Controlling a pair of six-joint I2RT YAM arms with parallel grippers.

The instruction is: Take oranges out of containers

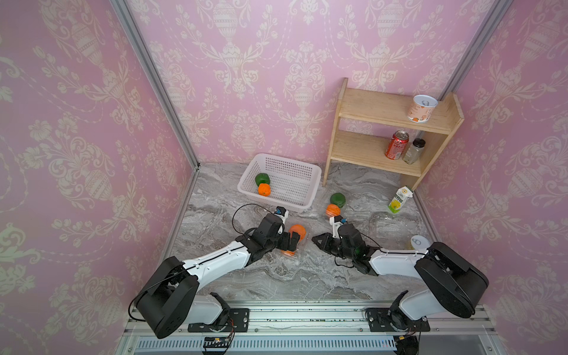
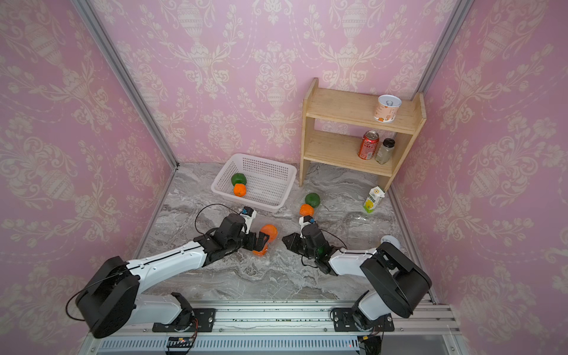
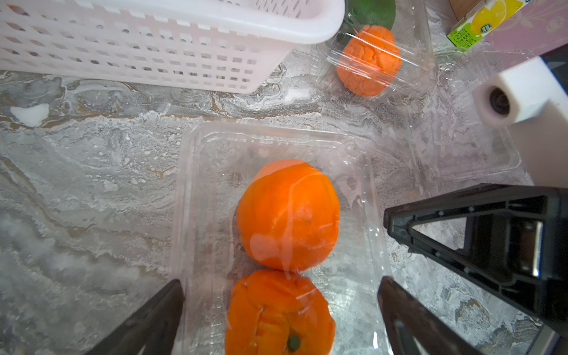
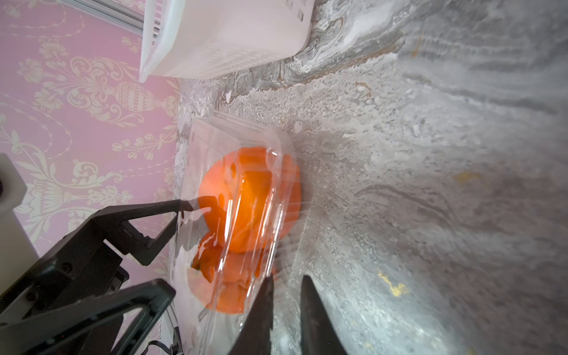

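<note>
A clear plastic container (image 3: 195, 177) holds two oranges, the upper orange (image 3: 287, 216) and the lower orange (image 3: 278, 313), in the middle of the counter. My left gripper stands open over it, a finger at either side. My right gripper (image 1: 319, 239) is just right of the container, its fingers sideways at the container's edge in the right wrist view; they are part open, and whether anything is between them is unclear. Another orange (image 1: 332, 210) sits with a green fruit (image 1: 337, 199) in a second clear container behind.
A white basket (image 1: 298, 183) holding a green fruit and an orange stands at the back. A wooden shelf (image 1: 372, 151) is at back right, with a juice carton (image 1: 399, 201), an empty clear container (image 1: 390, 222) and a can (image 1: 419, 242) below.
</note>
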